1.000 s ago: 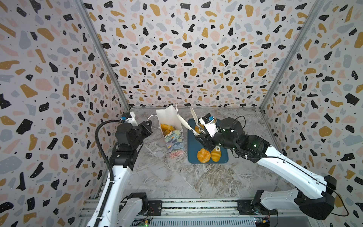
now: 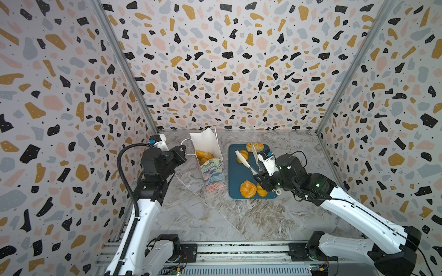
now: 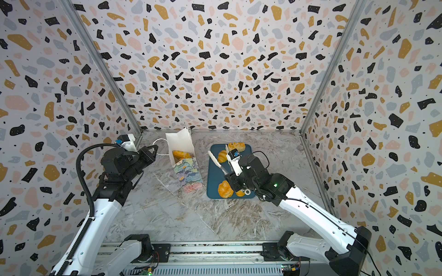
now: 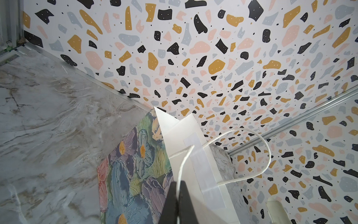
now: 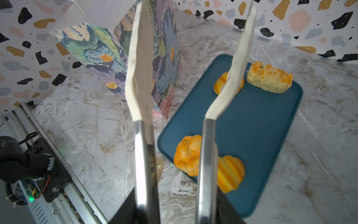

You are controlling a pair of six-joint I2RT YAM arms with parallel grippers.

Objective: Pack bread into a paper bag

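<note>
A floral paper bag (image 2: 212, 174) stands open with bread (image 3: 181, 155) inside. My left gripper (image 2: 181, 151) is shut at its left by a white handle (image 4: 267, 149); in the left wrist view the handle crosses its fingers. Right of the bag, a blue tray (image 5: 249, 127) holds several breads: a round one (image 5: 188, 155), a striped one (image 5: 229, 173), a long one (image 5: 268, 78) and a small one (image 5: 220, 81). My right gripper hangs over the tray, open, with nothing between its long white fingers.
Patterned walls enclose the back and sides of the marble table. The front middle (image 2: 239, 216) of the table and the strip right of the tray are clear.
My right gripper has moved rightward, away from the bag and further over the tray. The left arm and the bag look nearly unchanged.
</note>
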